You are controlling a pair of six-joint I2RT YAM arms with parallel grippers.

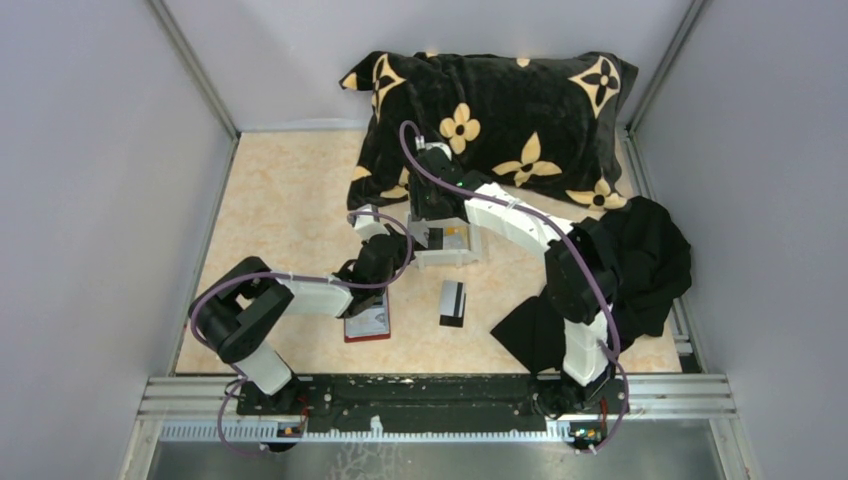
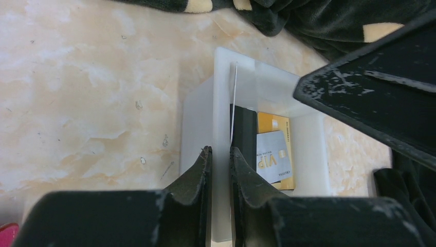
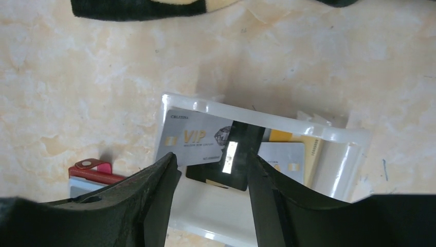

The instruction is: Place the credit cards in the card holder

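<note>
A white open box (image 1: 447,257) stands mid-table with several credit cards lying inside. In the left wrist view, my left gripper is shut on the box's left rim (image 2: 222,103). My right gripper hovers over the box, fingers apart and nothing held between them. Beneath it are a silver VIP card (image 3: 193,135) tilted against the left side, a black card (image 3: 246,149), another silver card (image 3: 285,158) and a gold card (image 3: 311,152). The red-edged card holder (image 1: 367,320) lies in front of the left arm, partly covered by it.
A silver and black card (image 1: 452,303) lies on the table before the box. Behind the box is a dark patterned cushion (image 1: 500,110); black cloth (image 1: 650,265) heaps at the right. Left of the box the tabletop is clear.
</note>
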